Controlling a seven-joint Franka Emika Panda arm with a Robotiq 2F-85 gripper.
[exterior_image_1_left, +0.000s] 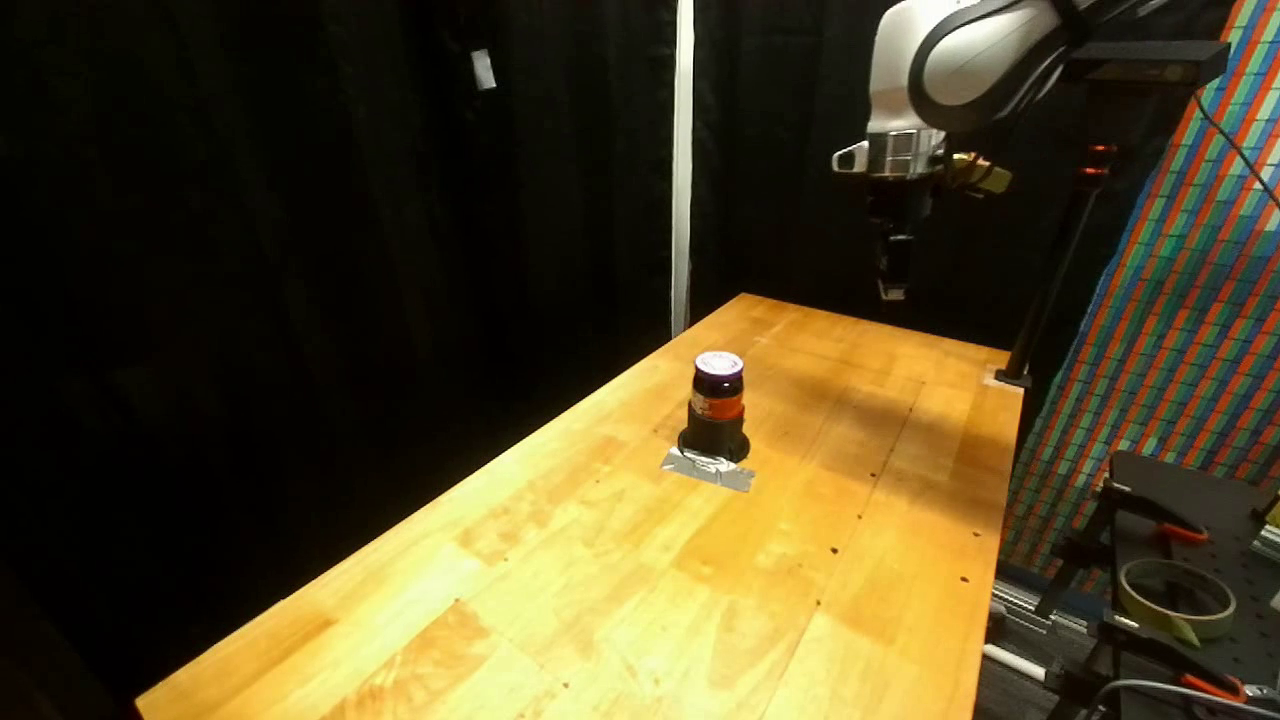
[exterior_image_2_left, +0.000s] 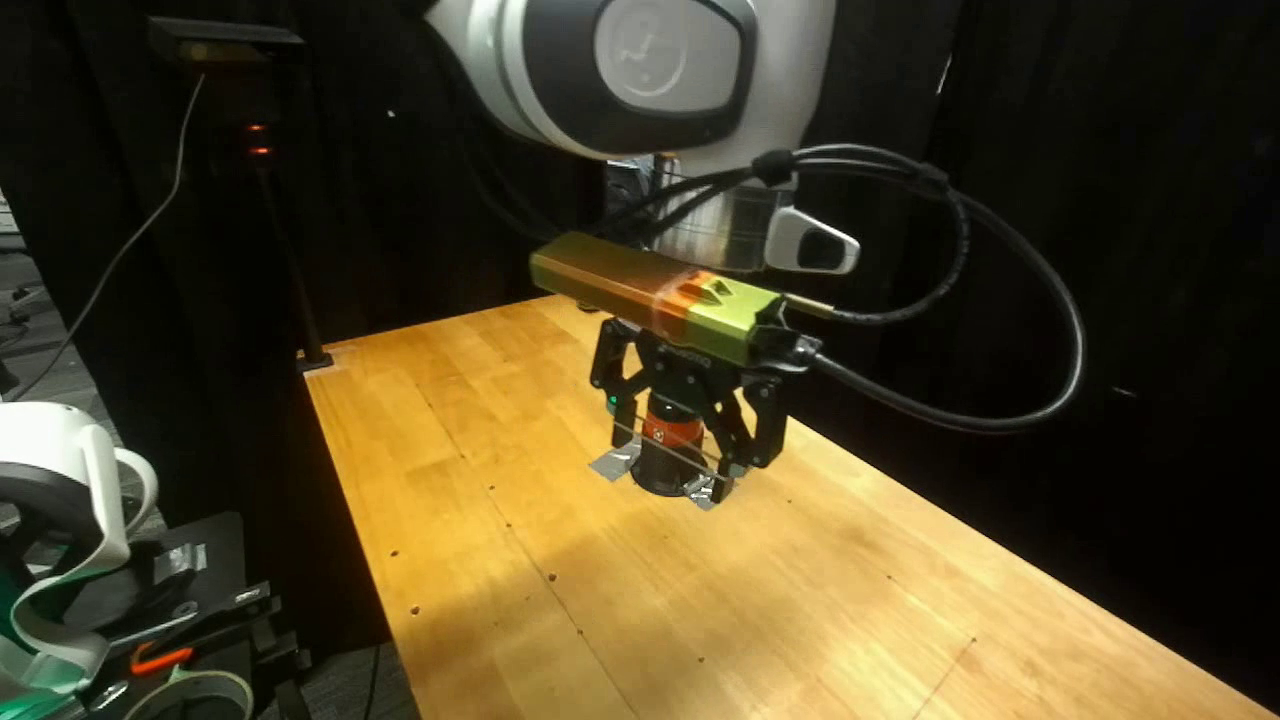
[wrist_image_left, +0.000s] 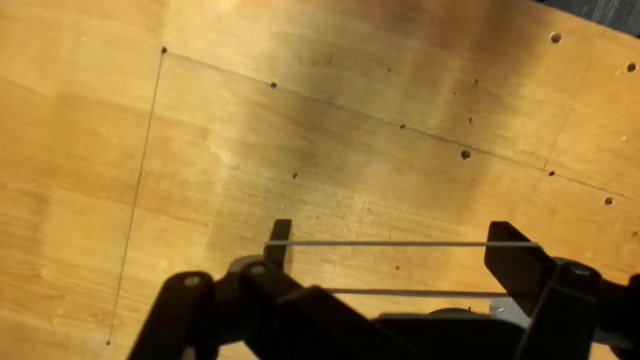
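A dark jar with a pale lid and an orange-red label (exterior_image_1_left: 717, 406) stands upright in a black round base (exterior_image_1_left: 716, 442) on the wooden table, with silver tape (exterior_image_1_left: 708, 469) at its foot. My gripper (exterior_image_1_left: 891, 290) hangs above the table, higher than the jar and clear of it. From the other side, the jar (exterior_image_2_left: 669, 428) shows through the gap of the gripper (exterior_image_2_left: 673, 456), only in line of sight. In the wrist view the gripper is open, its black fingers (wrist_image_left: 516, 258) wide apart. Two thin bands (wrist_image_left: 384, 243) span them; no object is held.
The wooden table (exterior_image_1_left: 576, 576) is bare around the jar. A camera post (exterior_image_1_left: 1056, 276) rises at its corner. Beside the table, a dark cart (exterior_image_1_left: 1200, 504) carries clamps and a tape roll (exterior_image_1_left: 1176, 598). Black curtains close off the back.
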